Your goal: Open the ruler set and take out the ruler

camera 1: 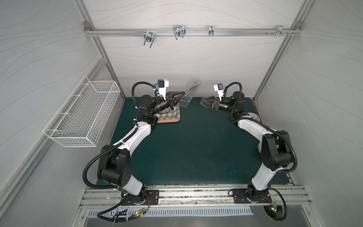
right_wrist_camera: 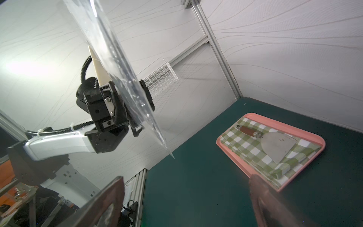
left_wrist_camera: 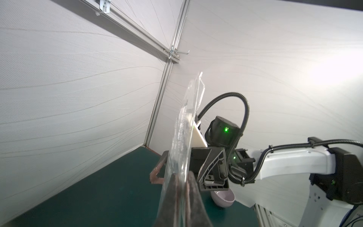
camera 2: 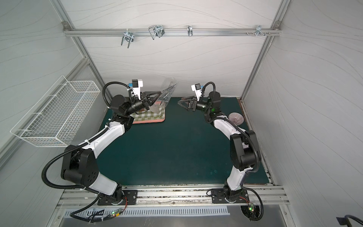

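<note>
A clear plastic sleeve, the ruler set [camera 1: 191, 92], is pinched at its lower left end by my left gripper [camera 1: 183, 94]. In the left wrist view the shut fingers [left_wrist_camera: 195, 202] hold the transparent set [left_wrist_camera: 180, 140], which stands up edge-on. Seen from the right wrist, the set [right_wrist_camera: 124, 75] slants upward with its thin lower corner free. Separate rulers inside cannot be told apart. My right gripper is open with nothing between its fingers. It hovers to the right of the set, with a gap between them.
A pink tray [right_wrist_camera: 242, 165] with a checked cloth [right_wrist_camera: 242, 145] and a spatula [right_wrist_camera: 278, 145] lies at the back left of the table. A pinkish bowl [camera 2: 236, 118] stands on the right side. One wire basket [camera 1: 83, 113] hangs on the left wall. Mid-table is clear.
</note>
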